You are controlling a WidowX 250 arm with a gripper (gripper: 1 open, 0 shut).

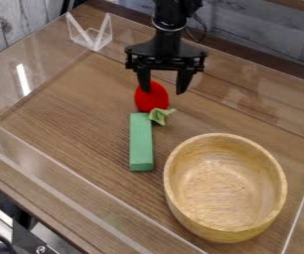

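The black gripper [163,65] hangs at the top centre of the camera view, its two fingers apart, above and just behind a red object [151,95]. The red object has a small light green piece [162,114] at its lower right, like leaves. A long green block [141,144] lies in front of it on the wooden table. Whether the fingers touch the red object is hard to tell.
A large yellow bowl [224,189] stands at the lower right. The wooden table [62,129] is clear to the left and at the upper right. Clear plastic pieces sit along the left edge.
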